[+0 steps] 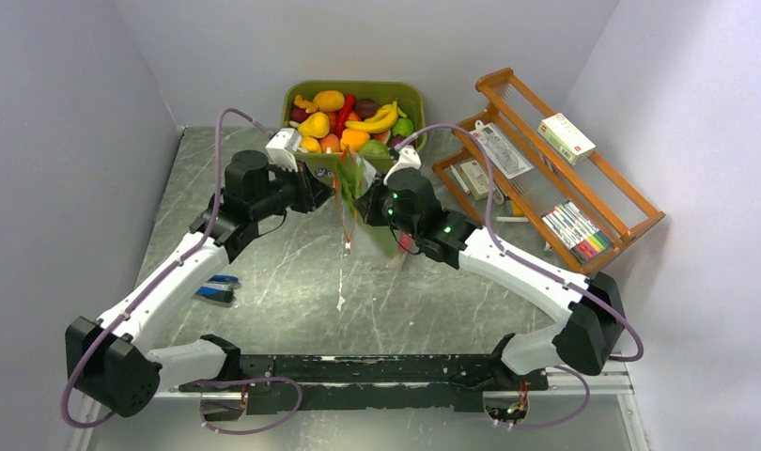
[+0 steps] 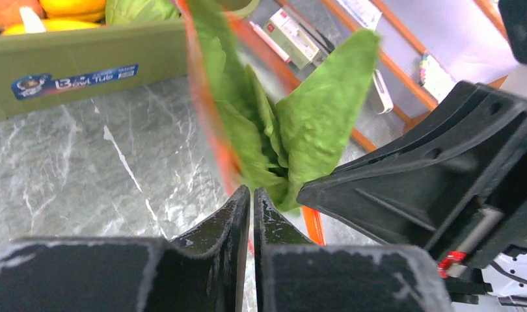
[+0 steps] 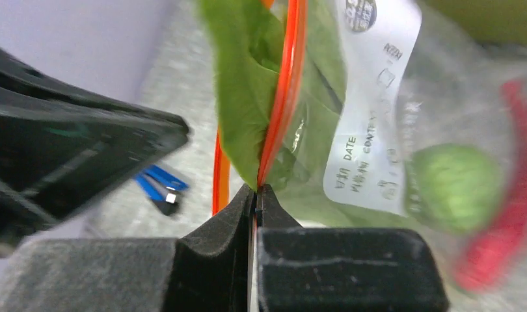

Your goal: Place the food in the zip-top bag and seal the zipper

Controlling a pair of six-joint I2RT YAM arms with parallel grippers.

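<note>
The zip bag [image 3: 371, 130] with orange zipper strips hangs raised between my grippers, green leaves bunched at its mouth, a green food and a red one visible through it in the right wrist view. My right gripper is shut on the bag's orange-edged top. My left gripper is shut just beside the bag's edge; what lies between its fingertips is hard to see. In the top view both grippers [image 1: 322, 193] face each other before the tub.
The green tub [image 1: 353, 155] of fruit and vegetables stands at the back. A wooden rack [image 1: 630, 225] with boxes and markers is on the right. A blue stapler lies at the left. The front table is clear.
</note>
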